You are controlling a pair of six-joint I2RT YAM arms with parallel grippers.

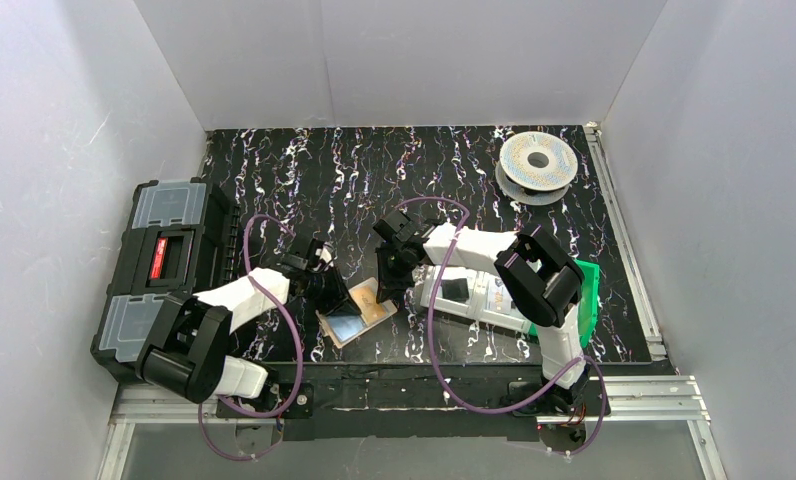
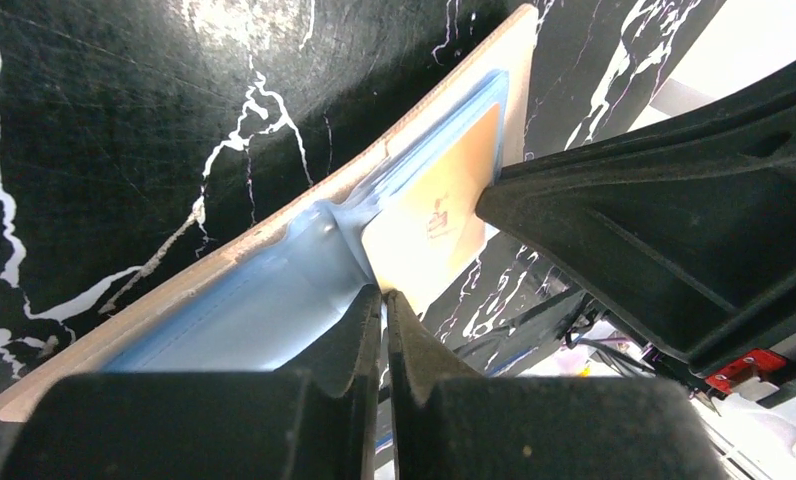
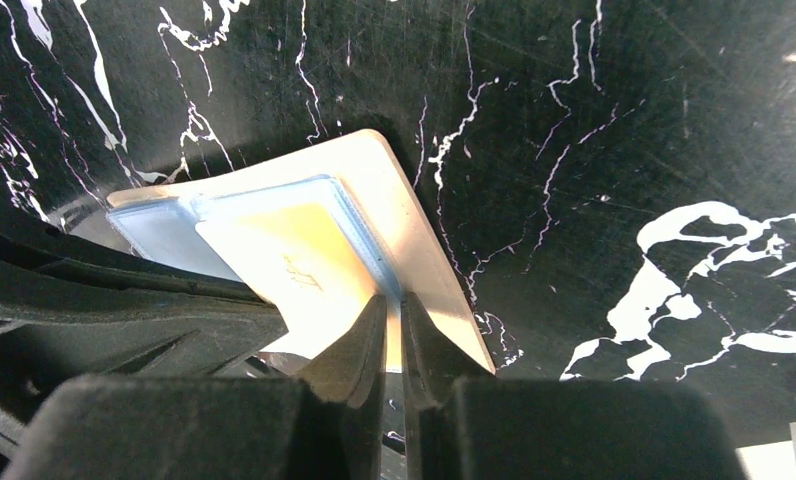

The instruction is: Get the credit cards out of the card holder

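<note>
The card holder [image 1: 327, 319] lies opened out on the table between both arms, tan-edged with blue sleeves. A pale orange card [image 2: 442, 222] sits in one sleeve, and the blue sleeve [image 2: 274, 285] beside it is creased. At the card's near edge, my left gripper is shut with that thin edge at its fingertips. My right gripper is shut on the blue sleeve border of the card holder [image 3: 414, 235], at the far side of the orange card [image 3: 309, 250]. The fingers hide the exact depth of either hold.
At the left stands a black toolbox [image 1: 164, 250]. White box-like items [image 1: 494, 300] and a green tray [image 1: 592, 300] lie beneath and beside the right arm. A white spool [image 1: 538, 162] is at the back right. The back middle of the table is free.
</note>
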